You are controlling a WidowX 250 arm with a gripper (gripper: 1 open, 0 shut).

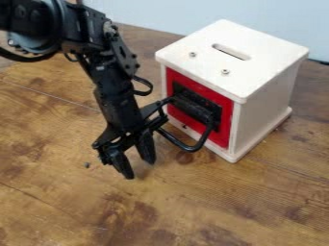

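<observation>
My black gripper (135, 161) hangs low over the wooden floor, its two fingers apart with nothing visible between them, just left of a white wooden box (265, 91). The box has a slot and screws on top and a red front panel (221, 133) with a black fitting and a black looped handle (193, 144) sticking out toward the gripper.
Bare wooden surface (193, 211) spreads across the front and left. A pale wall stands behind the box at the upper right.
</observation>
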